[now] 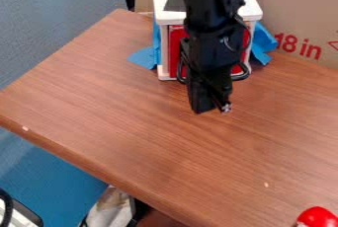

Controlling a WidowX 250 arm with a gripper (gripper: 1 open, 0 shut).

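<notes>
My black gripper (211, 101) hangs over the wooden table (145, 152) at the upper middle, in front of a white-topped box, which has a red panel and blue pieces at its sides. Whether its fingers are open or shut is hard to tell. A red rounded object (317, 218) sits at the lower right corner, well away from the gripper, partly out of frame.
A cardboard box (303, 9) with red print stands behind at the right. The middle and left of the table are clear. The table's left edge runs diagonally, with blue floor and some clutter below.
</notes>
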